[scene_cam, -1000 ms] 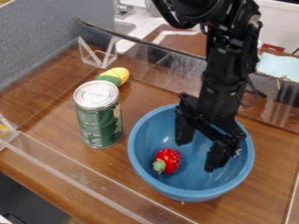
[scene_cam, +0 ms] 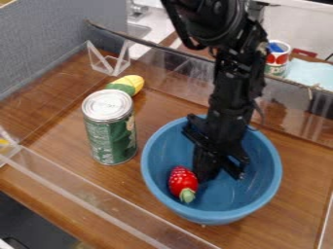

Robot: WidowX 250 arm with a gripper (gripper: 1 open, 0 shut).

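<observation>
My black gripper (scene_cam: pixel 215 156) reaches down into a blue bowl (scene_cam: pixel 242 200) on the wooden table, its fingers close together over the middle of the bowl; I see nothing held between them, though their tips are partly dark and hard to separate. A red strawberry (scene_cam: pixel 182 184) with a green top lies in the left part of the bowl, just left of and below the fingertips.
A green and silver can (scene_cam: pixel 109 130) stands left of the bowl. A yellow and green corn toy (scene_cam: pixel 125 86) lies behind it. A wire rack, clear plastic rails and a red-white can (scene_cam: pixel 277 60) are toward the back.
The gripper's fingers have come from wide apart to close together, and the arm has shifted slightly left toward the strawberry.
</observation>
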